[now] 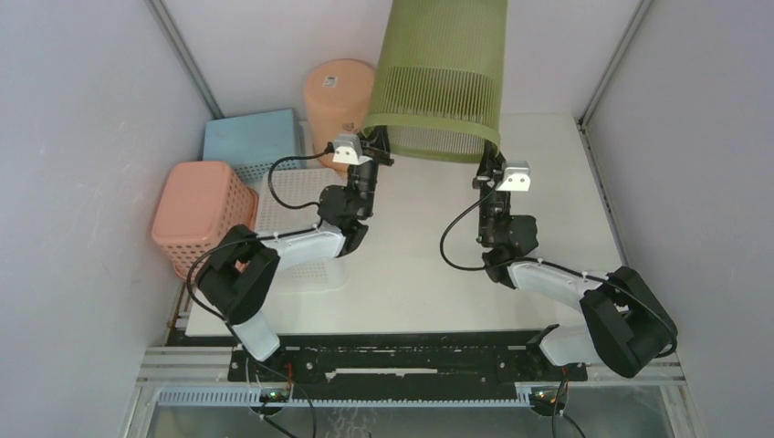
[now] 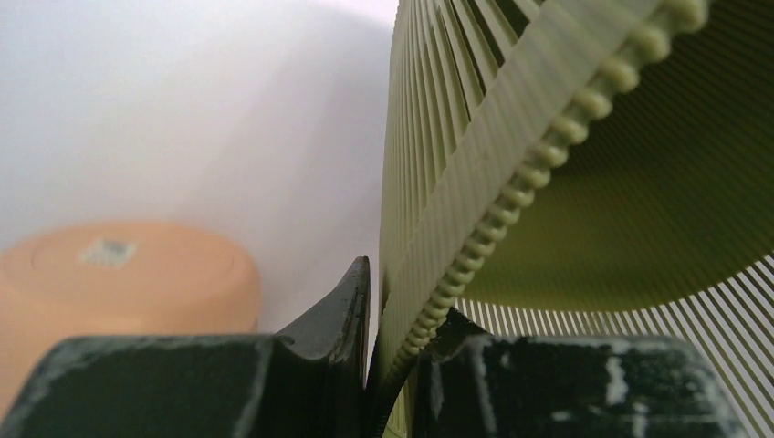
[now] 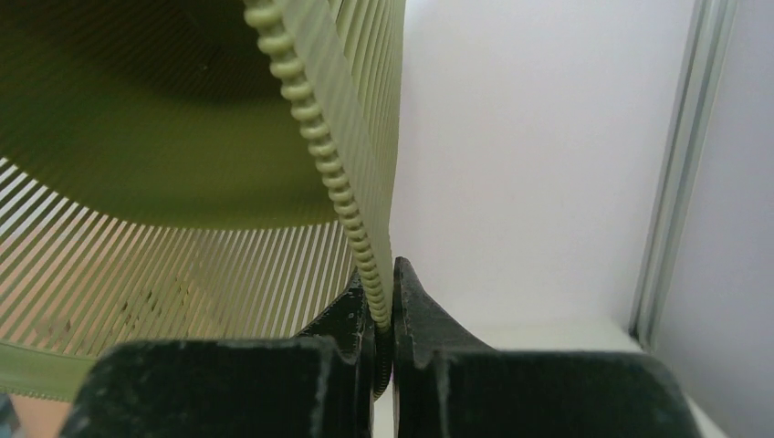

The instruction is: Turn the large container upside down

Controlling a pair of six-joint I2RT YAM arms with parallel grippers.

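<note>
The large green slatted container (image 1: 443,55) is held up off the table, its open rim toward the arms and its inside partly showing. At the left of that rim is my left gripper (image 1: 372,137). Its fingers (image 2: 351,319) stand a little apart on either side of the rim (image 2: 456,228), with a narrow gap beside the left one. My right gripper (image 1: 490,157) is shut on the rim's right side, with its fingers (image 3: 415,319) pressed close on the green edge (image 3: 351,210). The container's far end is cut off in the top view.
An orange bin (image 1: 333,96) stands close behind my left gripper. Farther left are a blue basket (image 1: 251,137), a pink basket (image 1: 196,210) and a white basket (image 1: 297,196). The table (image 1: 429,265) is clear at the middle and right.
</note>
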